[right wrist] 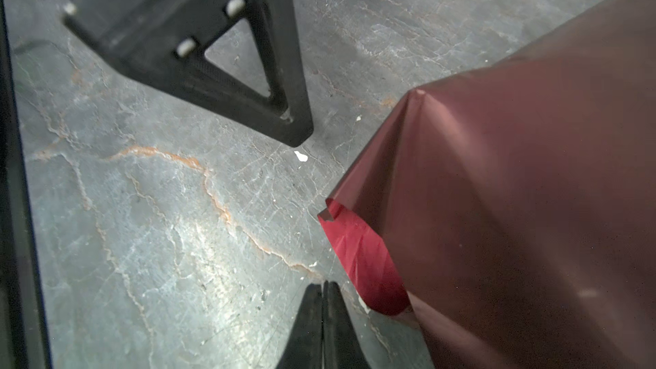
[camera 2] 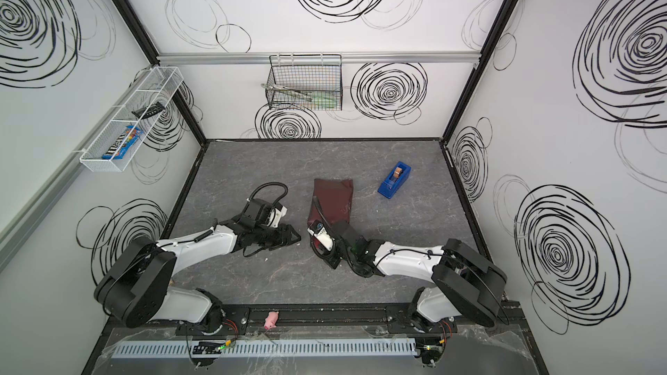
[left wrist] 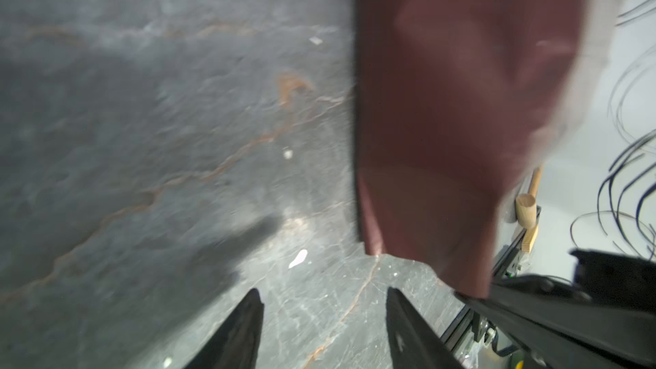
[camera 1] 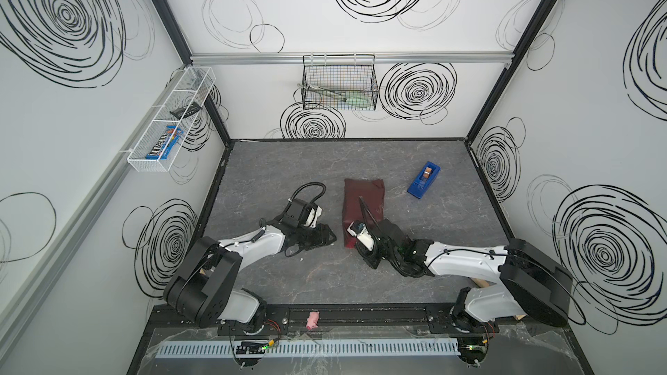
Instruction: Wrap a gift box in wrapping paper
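Note:
A dark red paper-wrapped package [camera 1: 364, 194] lies at the table's middle. In the left wrist view its near end [left wrist: 451, 130] shows a folded paper edge; in the right wrist view a folded flap shows a bright red inside [right wrist: 358, 259]. My left gripper [camera 1: 326, 236] is left of the package, apart from it, fingers spread with nothing between them [left wrist: 321, 331]. My right gripper [camera 1: 366, 253] is over the package's near end; in the right wrist view its fingertips are shut beside the flap, nothing visible between them [right wrist: 321, 290].
A blue tape dispenser [camera 1: 423, 180] lies at the back right. A wire basket [camera 1: 339, 86] hangs on the back wall, white baskets [camera 1: 166, 125] on the left wall. The left and back table areas are otherwise clear. A small pink figure [camera 1: 312, 319] sits on the front edge.

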